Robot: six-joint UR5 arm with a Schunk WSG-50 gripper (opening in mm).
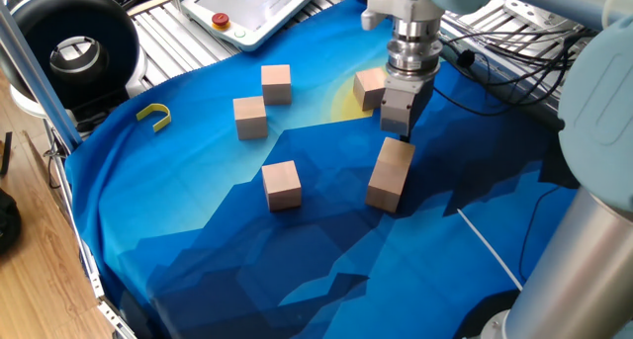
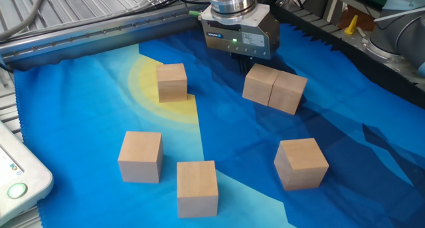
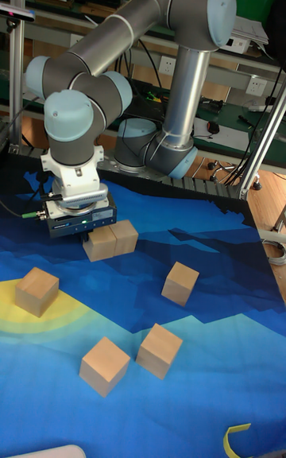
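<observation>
Two wooden cubes stand side by side, faces touching: a left cube (image 2: pixel 260 82) and a right cube (image 2: pixel 288 92) in exterior view 2. In exterior view 1 the joined pair (image 1: pixel 391 174) looks like one long block. My gripper (image 2: pixel 240 64) points down at the far left end of this pair, its dark narrow fingers close together and partly hidden behind the left cube. They look shut, with nothing visible between them. Whether the fingertips touch the cube cannot be told. In exterior view 3 the gripper body hides the fingers.
Single cubes stand apart: one on the yellow patch (image 2: pixel 172 82), one at the right (image 2: pixel 301 164), and two near each other, a left one (image 2: pixel 141 157) and a front one (image 2: pixel 198 189). A yellow hook-shaped piece (image 1: pixel 155 116) lies near the cloth's edge. The front cloth is clear.
</observation>
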